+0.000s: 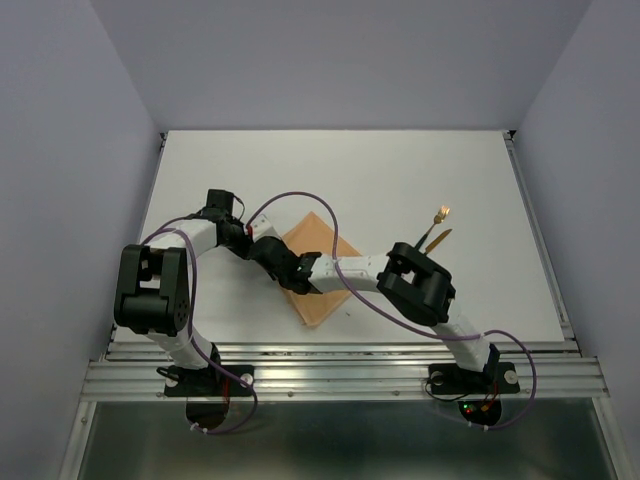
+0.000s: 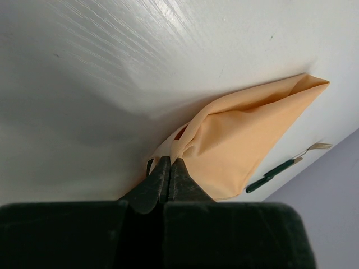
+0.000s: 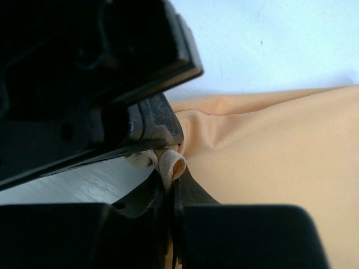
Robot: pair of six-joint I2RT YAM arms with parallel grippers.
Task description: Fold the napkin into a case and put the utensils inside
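Note:
The peach napkin (image 1: 312, 228) lies turned at an angle on the white table, a long edge folded over, as the left wrist view (image 2: 263, 123) shows. My left gripper is shut on the napkin's gathered corner. My right gripper is shut on the same bunched corner, which curls up into a small loop, with the other gripper's black body right beside it. In the top view both grippers meet at the napkin's left side, partly hidden by the arms. The fork (image 1: 439, 217) and knife (image 1: 440, 239) lie to the right of the napkin.
The table (image 1: 420, 165) is clear along the back and at the far right. Walls enclose it at the sides and back. Purple cables loop over both arms.

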